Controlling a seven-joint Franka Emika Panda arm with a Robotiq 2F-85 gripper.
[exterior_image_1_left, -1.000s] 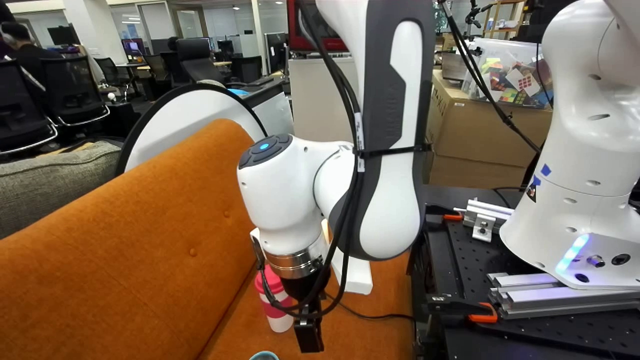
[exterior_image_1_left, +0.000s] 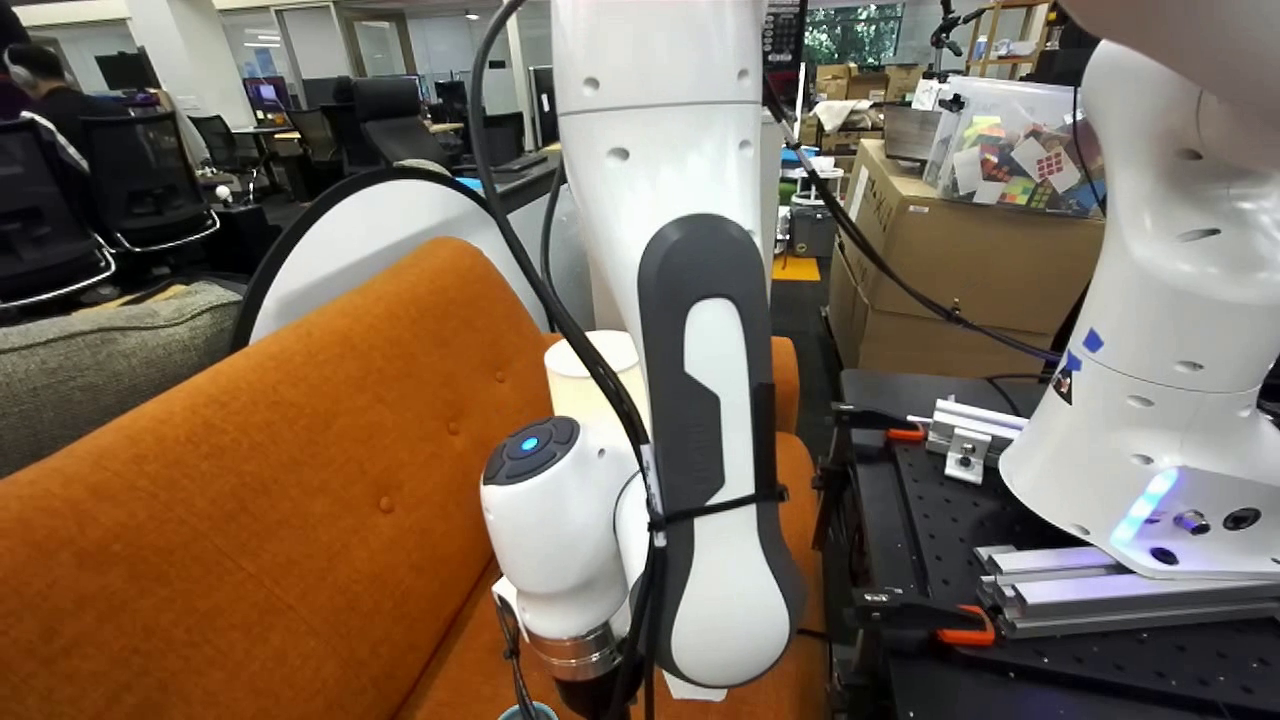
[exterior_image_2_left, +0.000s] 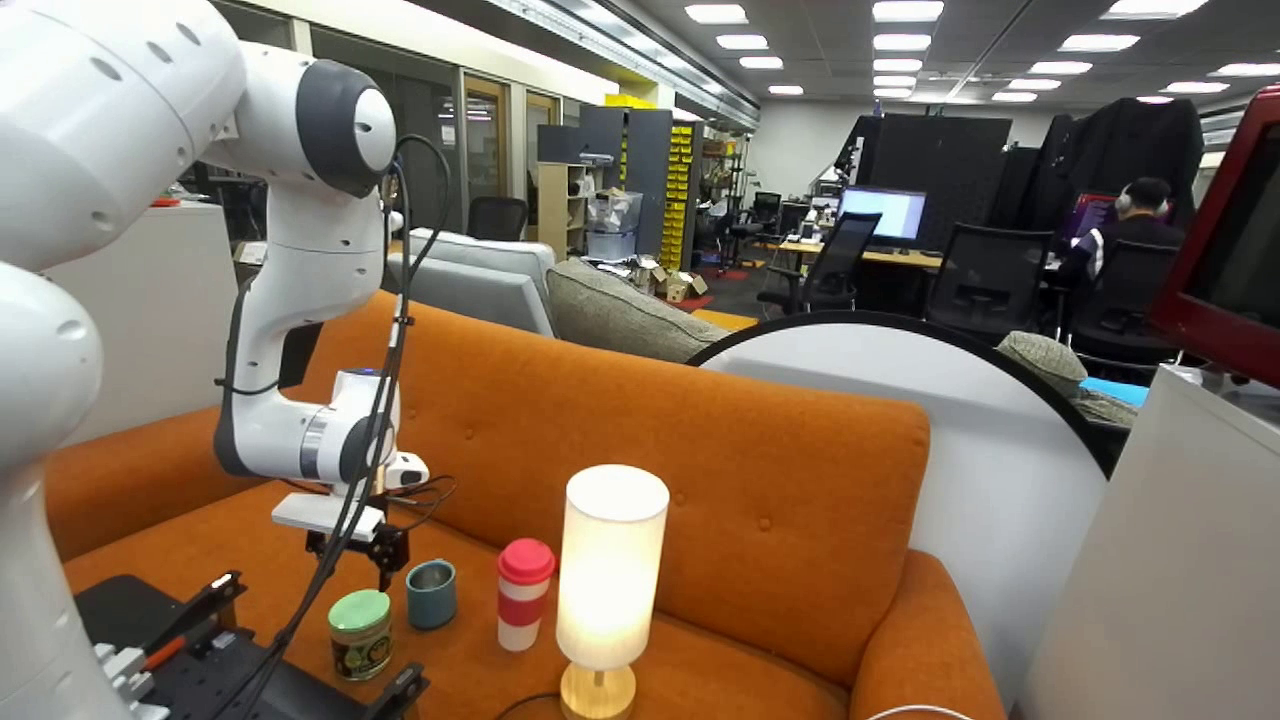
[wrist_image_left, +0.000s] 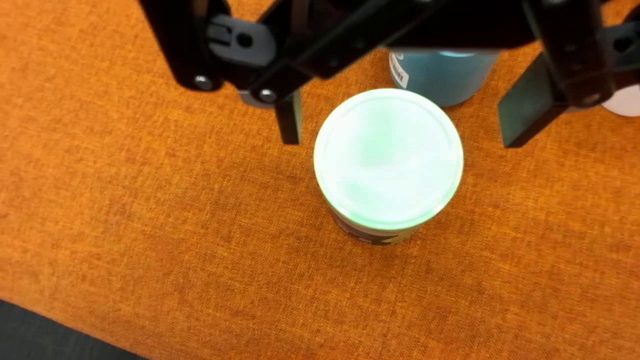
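Observation:
On the orange sofa seat stands a jar with a pale green lid (exterior_image_2_left: 360, 612), its label dark. In the wrist view the glare-lit lid (wrist_image_left: 388, 159) lies between and below the two finger lines. My gripper is open, its fingers (wrist_image_left: 289, 120) spread wider than the jar and nothing held. Close behind the jar is a blue-grey cup (exterior_image_2_left: 431, 595), partly covered by the gripper body in the wrist view. To the cup's right stands a white tumbler with a red lid and band (exterior_image_2_left: 524, 593). In exterior view 1 the fingers are out of frame.
A lit lamp (exterior_image_2_left: 613, 570) stands right of the tumbler. The sofa backrest (exterior_image_2_left: 768, 480) rises behind the objects. The black robot table with clamps (exterior_image_1_left: 960, 648) borders the seat. Cables hang along the arm. Bare seat lies left of the jar in the wrist view.
In exterior view 1 the arm has come down, carrying the gripper below the frame's bottom edge. The arm now covers the tumbler, while the lamp has come into sight behind it.

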